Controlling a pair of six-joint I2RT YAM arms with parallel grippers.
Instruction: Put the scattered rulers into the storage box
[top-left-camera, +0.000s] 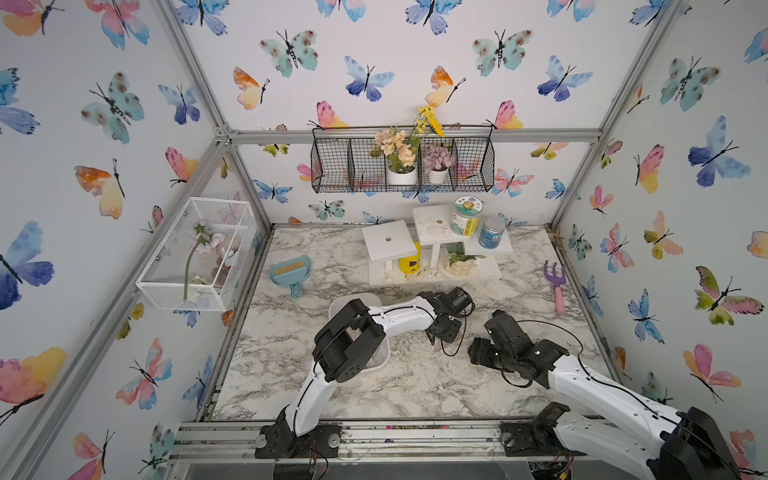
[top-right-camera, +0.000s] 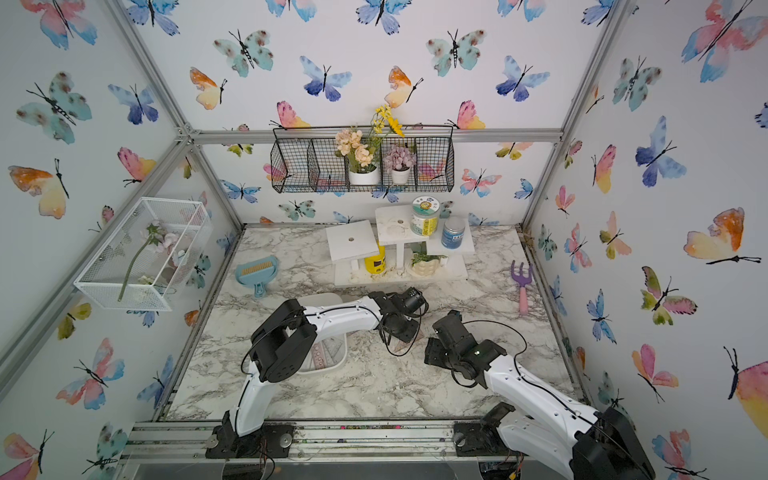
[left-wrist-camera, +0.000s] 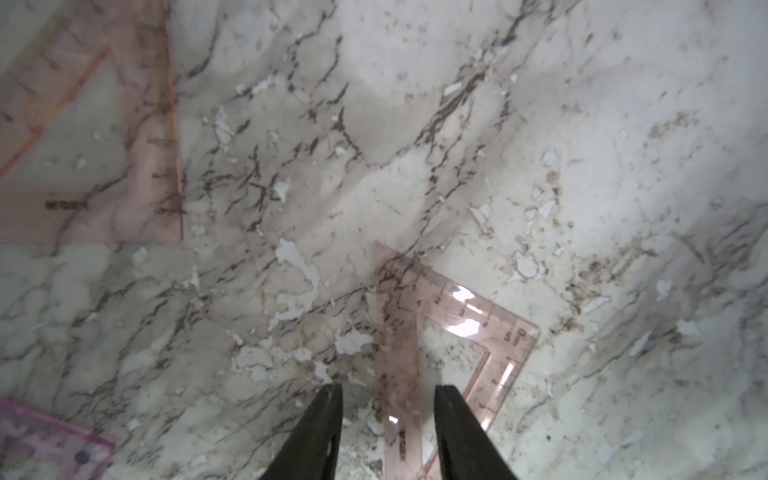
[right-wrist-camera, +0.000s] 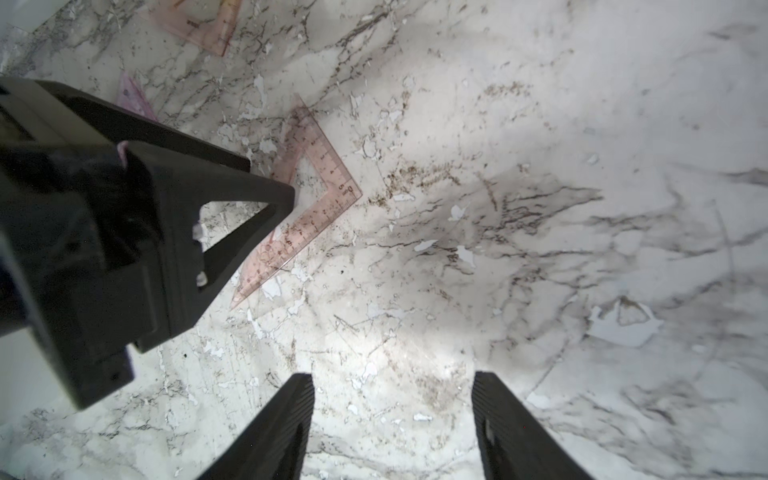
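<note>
A pinkish clear triangle ruler (left-wrist-camera: 398, 352) lies flat on the marble table. My left gripper hangs over its long edge, part open, with a finger on each side of that strip; whether the fingers touch it I cannot tell. The right wrist view shows the same triangle (right-wrist-camera: 326, 168) partly behind the left fingers. A larger pink triangle (left-wrist-camera: 152, 160) and a purple ruler (left-wrist-camera: 52, 444) lie farther left in the left wrist view. My right gripper stands open over bare table. The white storage box (top-right-camera: 342, 356), with rulers inside, sits partly beneath the left arm.
Behind the grippers is a white shelf stand (top-left-camera: 472, 276) with cans. A blue dustpan (top-left-camera: 289, 272) lies at the left and a purple fork (top-left-camera: 556, 280) at the right. The front middle of the table is clear.
</note>
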